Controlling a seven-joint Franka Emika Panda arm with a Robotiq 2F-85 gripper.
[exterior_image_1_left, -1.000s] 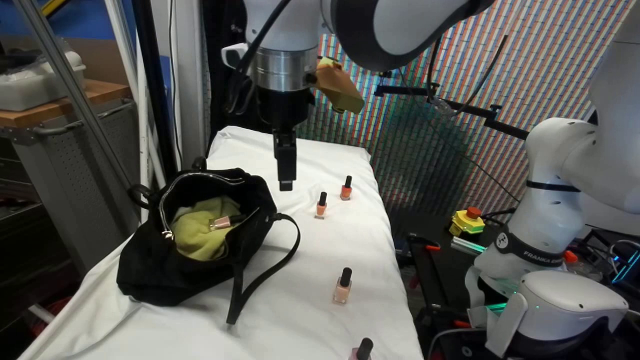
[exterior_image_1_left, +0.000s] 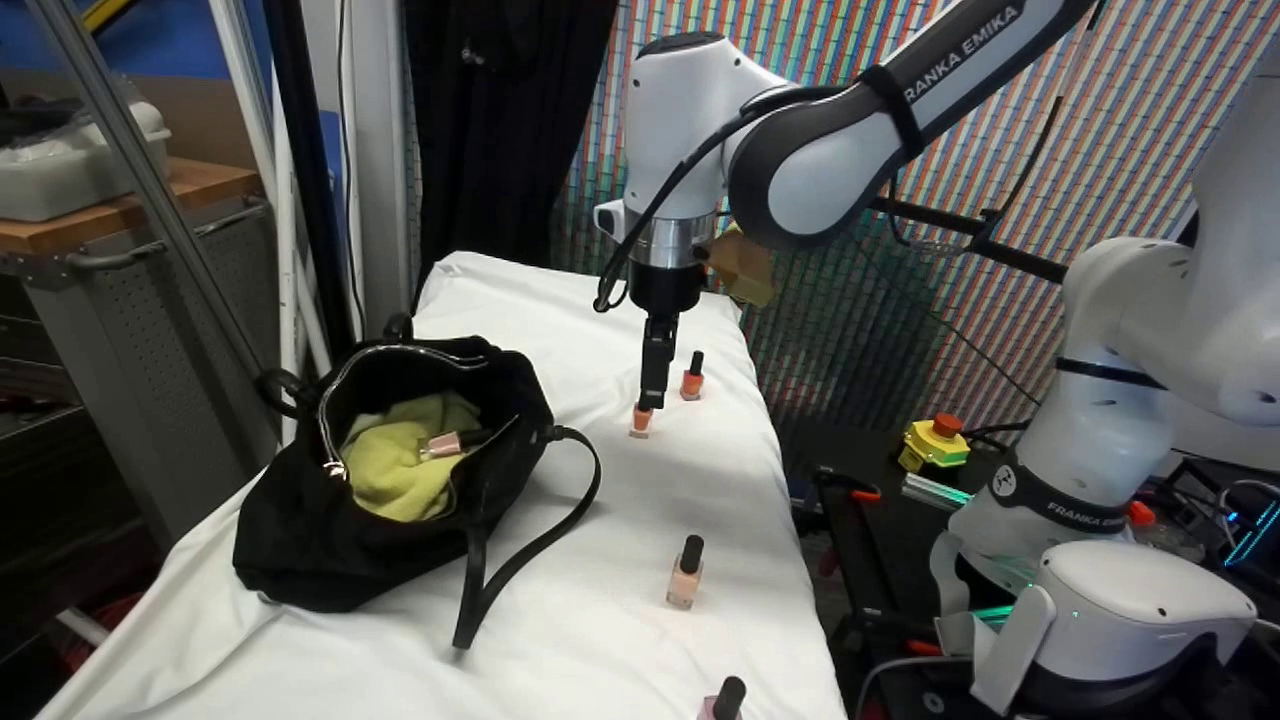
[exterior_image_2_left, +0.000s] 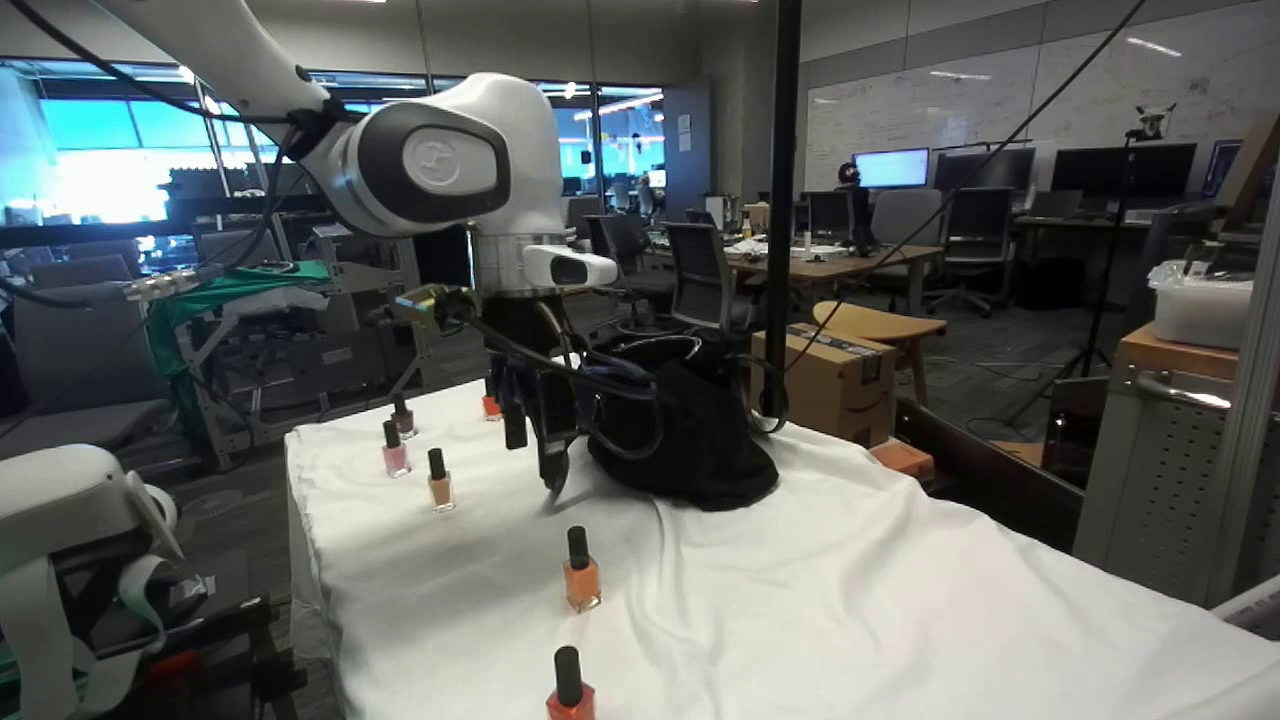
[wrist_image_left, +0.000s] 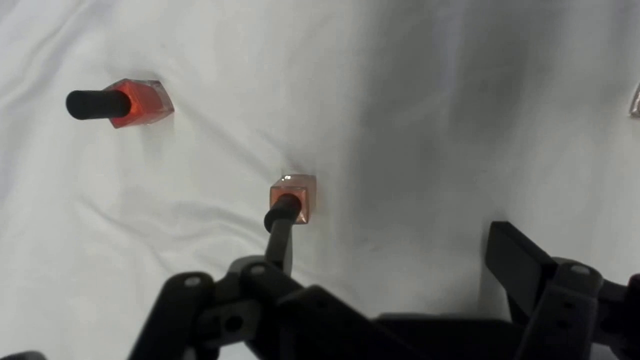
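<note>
My gripper (exterior_image_1_left: 654, 394) points down over the white-covered table, its fingers wide apart and empty. In the wrist view, the left finger (wrist_image_left: 279, 247) overlaps the black cap of an upright orange polish bottle (wrist_image_left: 293, 201); whether they touch, I cannot tell. The right finger (wrist_image_left: 517, 264) is well off to the side over bare cloth. A redder bottle (wrist_image_left: 144, 103) stands farther left in that view. Beside the arm, an open black bag (exterior_image_1_left: 348, 558) holds a yellow-green cloth (exterior_image_1_left: 402, 486), with a pale pink bottle (exterior_image_1_left: 440, 445) lying on it.
A peach bottle (exterior_image_1_left: 684, 587) and a pink one (exterior_image_1_left: 720, 706) stand along the table's near right side. Exterior view 2 also shows a dark bottle (exterior_image_2_left: 404, 421) and a red one (exterior_image_2_left: 491, 407). The bag's strap (exterior_image_1_left: 546, 542) spreads onto the cloth.
My gripper has moved right and lower in exterior view 1, from clear of the orange bottle to in front of its cap. The bottles and bag have stayed put.
</note>
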